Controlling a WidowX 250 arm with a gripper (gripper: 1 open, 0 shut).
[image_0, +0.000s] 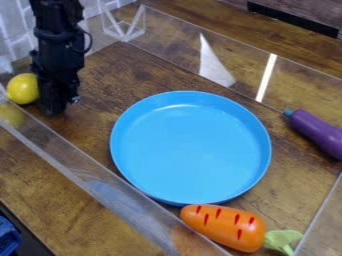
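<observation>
At the left wall of the clear enclosure a yellow round object rests on the wooden floor. My black gripper reaches down from the top left and is low, just right of the yellow object. It looks shut; its fingertips are dark and hard to make out, and I see nothing held between them.
A large blue plate fills the middle. A purple eggplant lies at the right, and an orange carrot at the front right. Clear plastic walls border the area. Bare wood shows behind the plate.
</observation>
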